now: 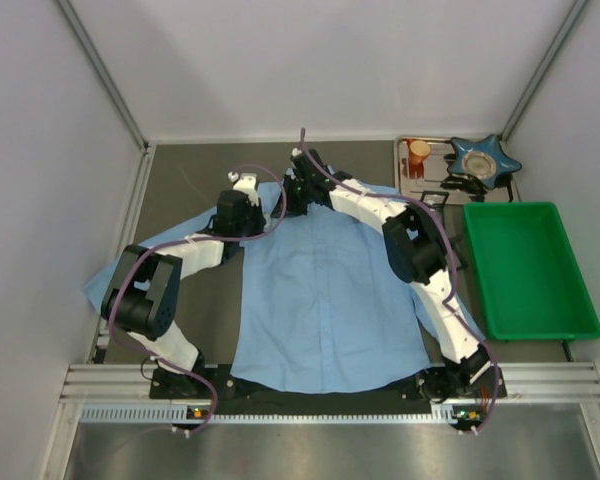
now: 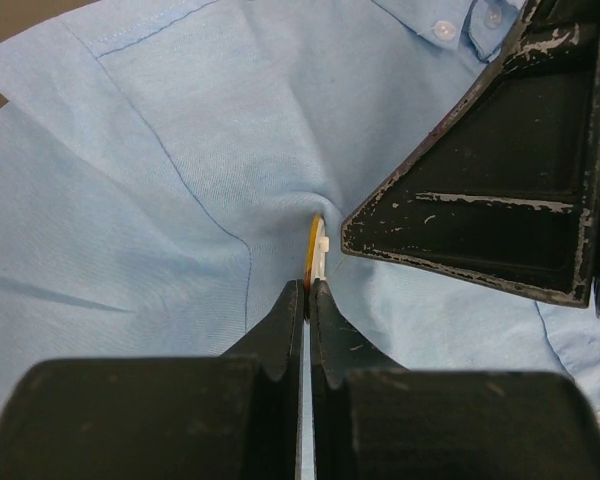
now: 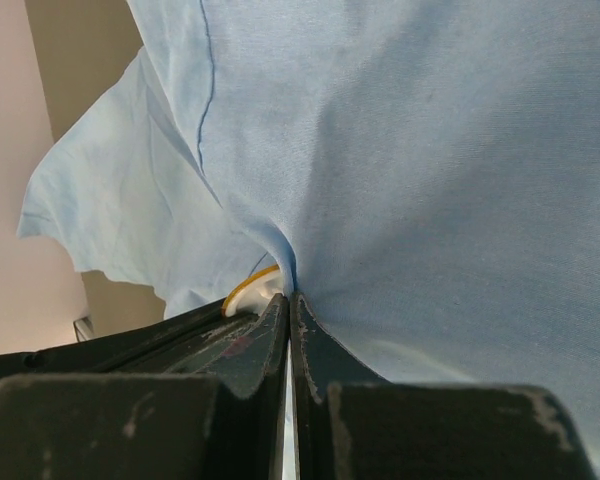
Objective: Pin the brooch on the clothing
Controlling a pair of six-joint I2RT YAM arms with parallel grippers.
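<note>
The light blue shirt (image 1: 325,300) is spread over the table. A thin yellow-edged brooch with a white back (image 2: 316,245) stands in the cloth; the left wrist view shows my left gripper shut on it. In the right wrist view my right gripper is shut at a raised fold of cloth (image 3: 275,240), right beside the brooch (image 3: 250,285). The two grippers nearly meet at the upper middle of the shirt. Whether the pin passes through the fabric is hidden.
A metal tray (image 1: 410,185) with an orange cup (image 1: 418,150) and a blue star-shaped dish (image 1: 495,145) stands at the back right. A green bin (image 1: 530,270) sits at the right.
</note>
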